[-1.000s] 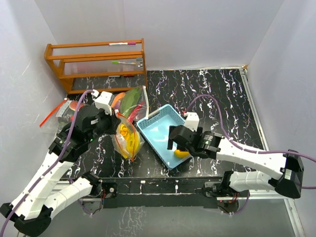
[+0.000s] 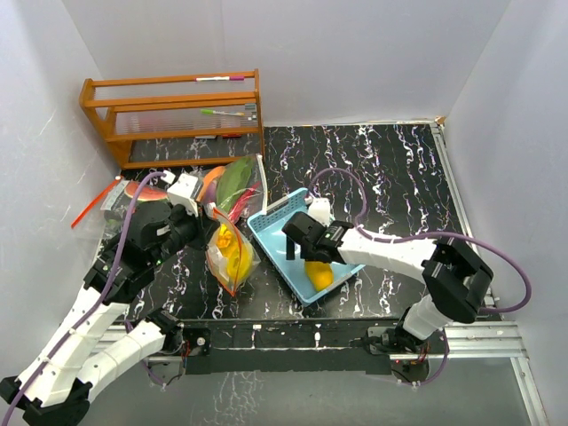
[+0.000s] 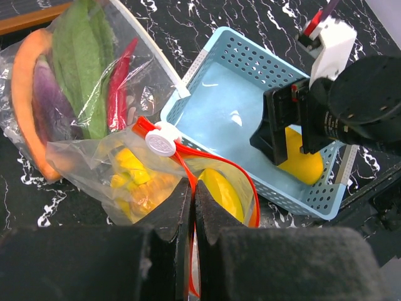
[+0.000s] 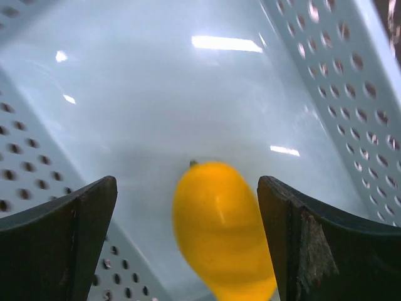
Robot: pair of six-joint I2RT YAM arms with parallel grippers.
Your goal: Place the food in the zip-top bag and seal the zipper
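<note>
A clear zip top bag with an orange-red rim and a white slider stands with its mouth spread, yellow food inside. My left gripper is shut on the bag's rim, the orange edge running between its fingers. In the blue basket lies one yellow fruit; its small dark stem shows in the right wrist view. Over the basket, my right gripper is open, its fingers on either side of the fruit's near part with gaps between. Whether a finger touches it, I cannot tell.
Behind the held bag lies another clear bag with several vegetables, its corner by the basket. A further bag lies at the far left. A wooden rack stands at the back. The counter right of the basket is clear.
My right arm has moved left and down over the basket, its open gripper coming over the yellow fruit. My left gripper and the held bag have shifted slightly toward the right.
</note>
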